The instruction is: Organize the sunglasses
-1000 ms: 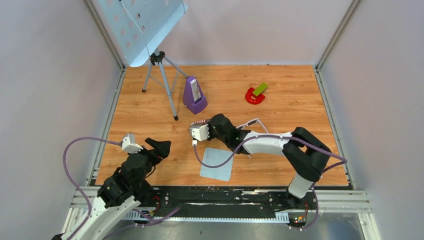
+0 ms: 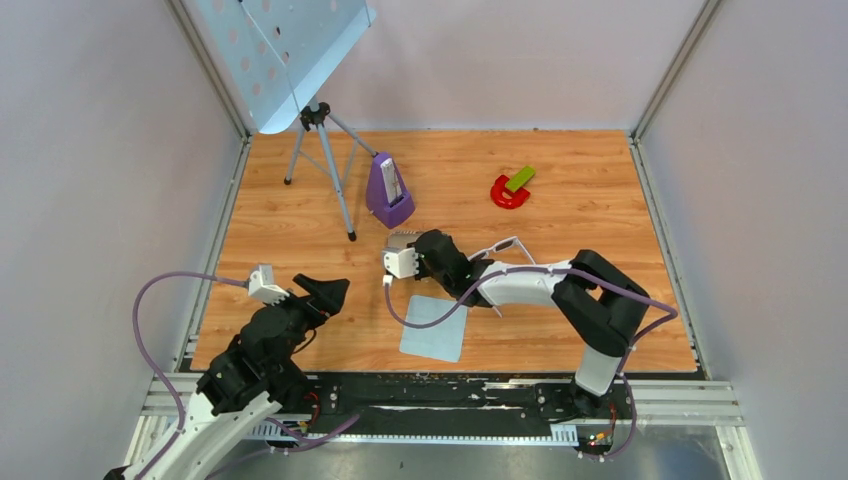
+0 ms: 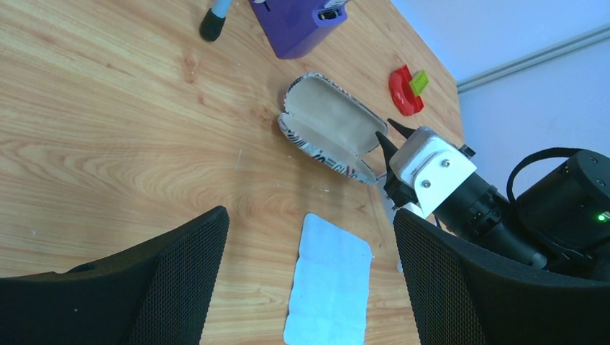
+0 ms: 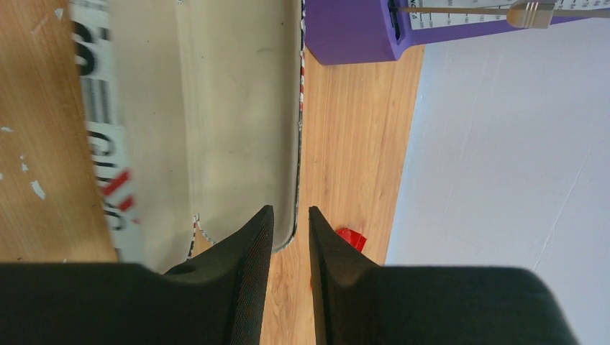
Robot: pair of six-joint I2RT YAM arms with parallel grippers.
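An open glasses case with a pale lining lies mid-table; its interior (image 4: 237,108) fills much of the right wrist view. My right gripper hangs over the case's end, fingertips slightly apart, nothing visible between them. The sunglasses (image 2: 505,245) are mostly hidden behind my right arm, a white temple showing. A light blue cloth (image 2: 432,340) lies at the front centre. My left gripper (image 2: 325,290) stands open at the left front, with wide-spread fingers and nothing between them.
A purple metronome (image 2: 390,195) and a tripod stand (image 2: 330,170) are behind and left of the case. A red object (image 2: 505,198) with a green block (image 2: 520,176) lies back right. The table's left is otherwise clear.
My left gripper has moved slightly to the right. My right arm has shifted a little, its elbow moving left, with the gripper staying over the case.
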